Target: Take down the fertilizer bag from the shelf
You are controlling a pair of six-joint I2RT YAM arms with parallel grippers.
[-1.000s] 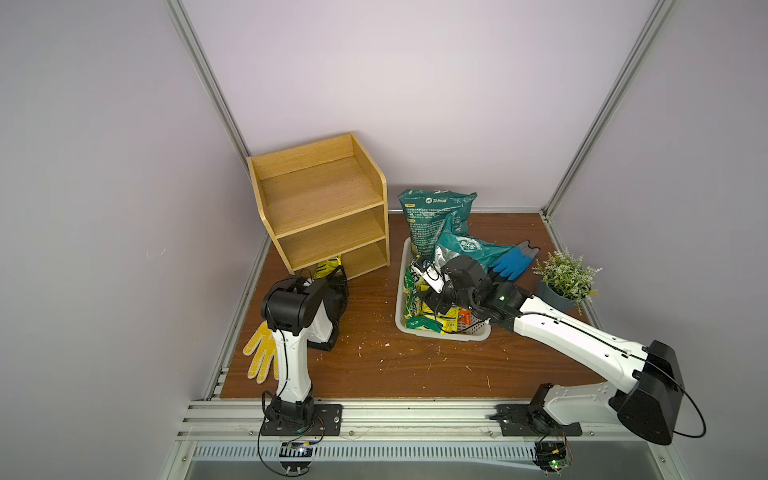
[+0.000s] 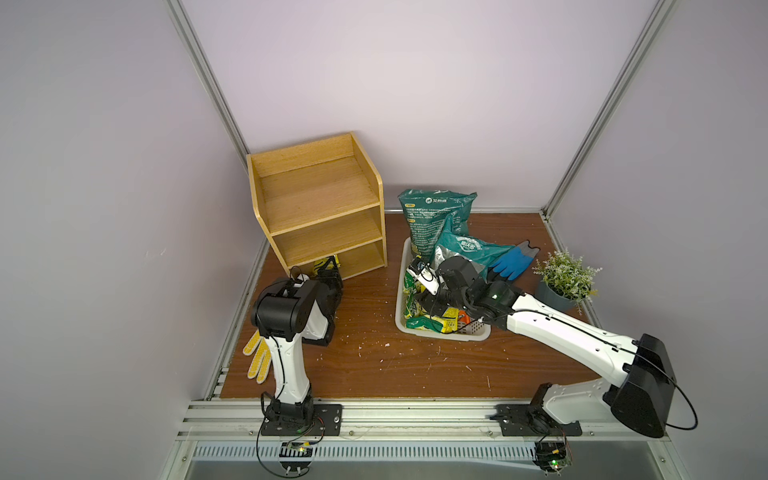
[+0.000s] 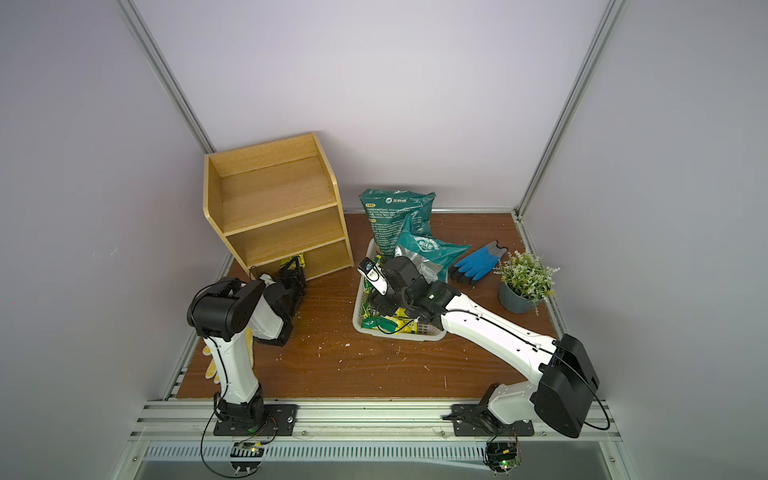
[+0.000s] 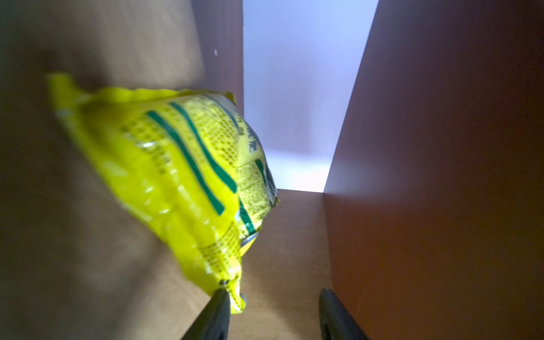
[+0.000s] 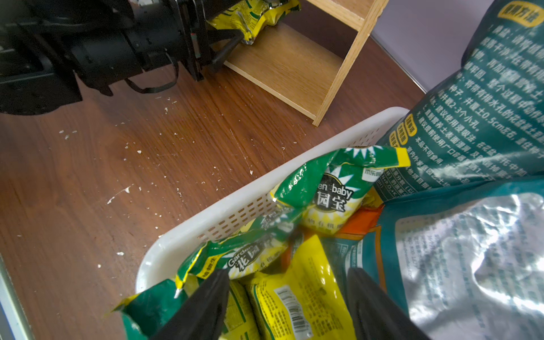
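Note:
A yellow fertilizer bag (image 4: 187,164) with green stripes sits in the bottom compartment of the wooden shelf (image 2: 320,200). In the left wrist view my left gripper is open; the bag's lower corner reaches down to its left finger, and I cannot tell whether they touch. The space between the fingers shows bare shelf board. My right gripper is open over the white basket (image 5: 209,209), with a yellow bag (image 5: 303,294) visible between and beyond its fingers. Whether it touches that bag is unclear.
Green-and-yellow packets (image 5: 243,252) and large teal bags (image 2: 432,212) fill the basket. A blue glove (image 2: 514,262) and a potted plant (image 2: 564,280) stand to its right. Yellow gloves (image 2: 257,356) lie at the left edge. Table between shelf and basket is clear.
My left arm has shifted slightly to the left at the shelf, and the shelf's right side has moved a touch left. The right arm has moved slightly left over the basket.

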